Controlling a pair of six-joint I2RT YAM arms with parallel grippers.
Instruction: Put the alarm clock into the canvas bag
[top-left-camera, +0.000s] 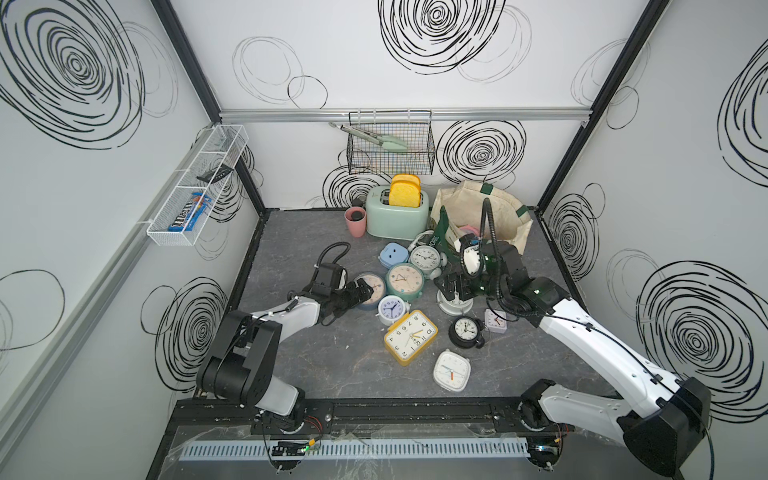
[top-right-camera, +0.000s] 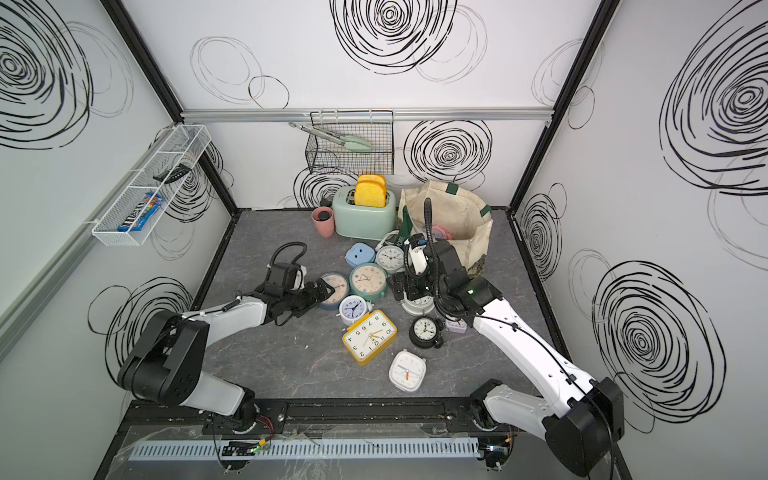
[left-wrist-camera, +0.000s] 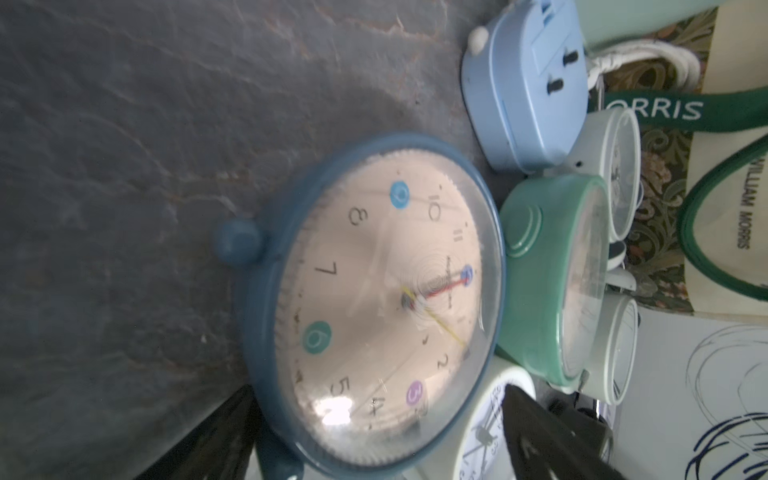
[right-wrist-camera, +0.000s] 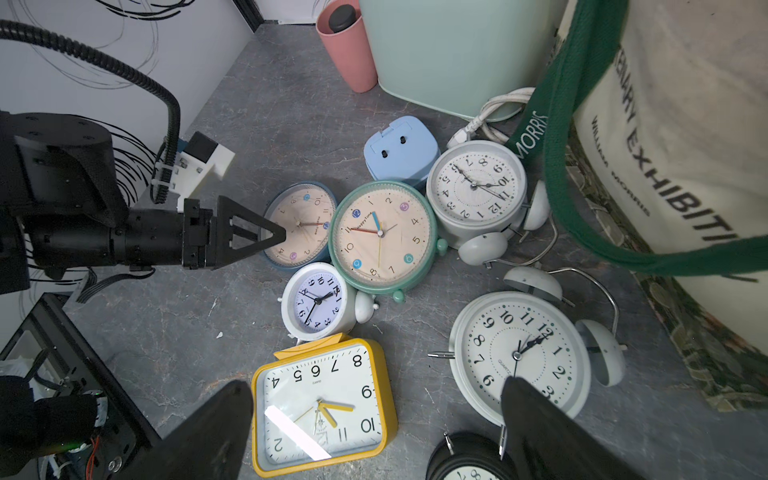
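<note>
The round blue-rimmed clock (left-wrist-camera: 376, 240) with a pinkish face fills the middle of the left wrist view. My left gripper (top-left-camera: 365, 290) is low at this clock's left side, its fingers (left-wrist-camera: 220, 440) spread apart with the clock's lower edge between them in view; whether they touch it I cannot tell. Above the white twin-bell clock (right-wrist-camera: 520, 352) hovers my right gripper (top-right-camera: 397, 285), open and empty. Against the back wall stands the cream canvas bag (top-right-camera: 468, 212), upright with its mouth open, something pink inside. A green strap (right-wrist-camera: 580, 216) hangs down its front.
Close around the blue clock are a green clock (right-wrist-camera: 384, 232), a small white clock (right-wrist-camera: 320, 300) and a light-blue one (right-wrist-camera: 402, 149). A yellow square clock (top-left-camera: 411, 336) lies nearer the front. The mint toaster (top-left-camera: 396, 220) adjoins the bag. Left table is clear.
</note>
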